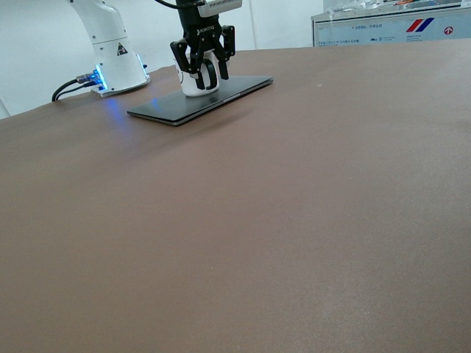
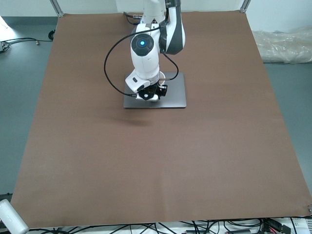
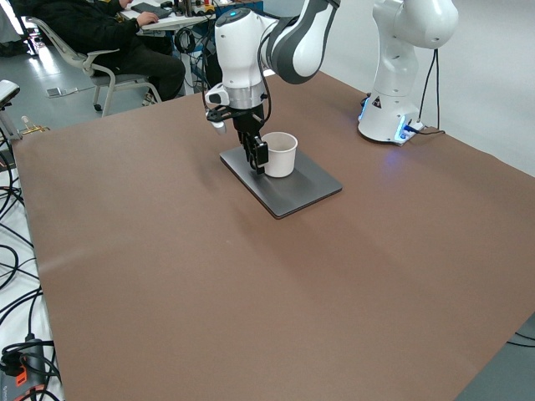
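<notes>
A white cup stands on a dark grey flat plate, also visible in the left view and the top view. My black gripper is low over the plate, right at the cup, its fingers in front of the cup's body. In the right view the gripper is at the cup's side; in the left view the arm hides most of the cup. Whether the fingers are closed on the cup I cannot tell.
The brown table is otherwise clear. My white arm base stands at the table's edge. Cables run along another edge, and a seated person is beyond the table.
</notes>
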